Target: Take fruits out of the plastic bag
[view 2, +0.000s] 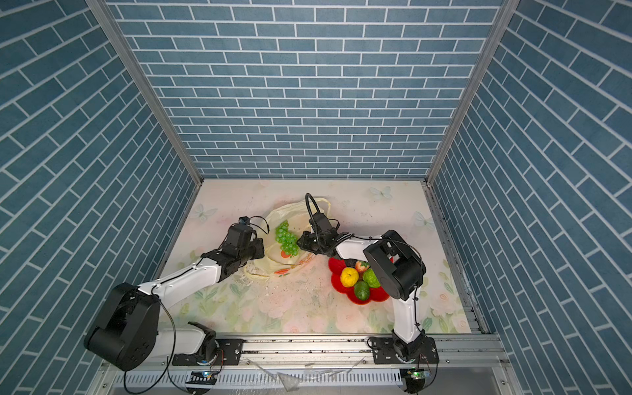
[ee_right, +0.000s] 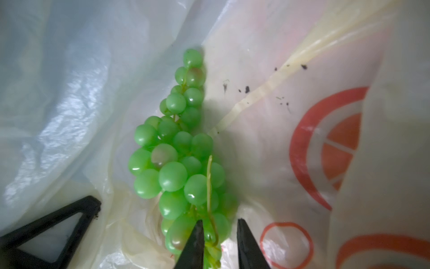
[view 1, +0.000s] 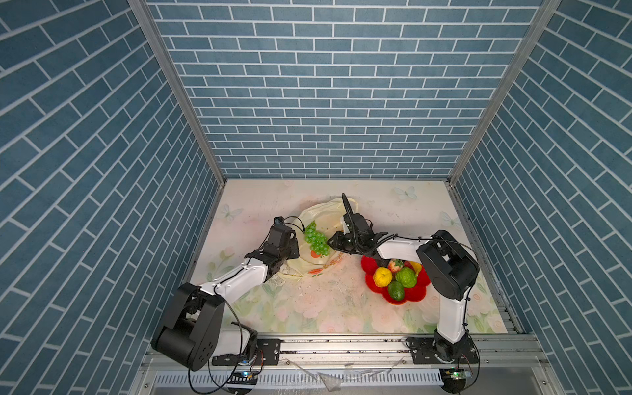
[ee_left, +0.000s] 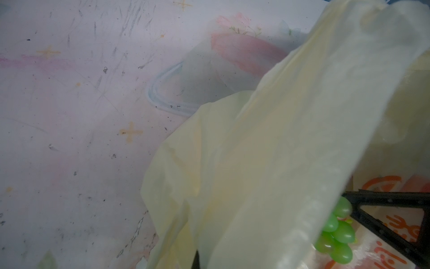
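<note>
The pale yellow plastic bag [view 1: 314,265] lies spread with its mouth open in the middle of the table. Inside it rests a bunch of green grapes [ee_right: 179,157]. My left gripper [view 1: 297,249] is shut on the bag's left edge; in the left wrist view the bag wall [ee_left: 286,134] hides most of its fingers. My right gripper is part open at the bunch's stem end, the stem and lowest grapes showing between its dark fingers. Whether the fingers touch the grapes, I cannot tell.
A red scalloped plate [view 1: 412,296] at front right holds several fruits, among them a yellow one [view 1: 381,277] and a dark green one [view 1: 395,290]. My right arm reaches over its back part. The table's front middle is clear.
</note>
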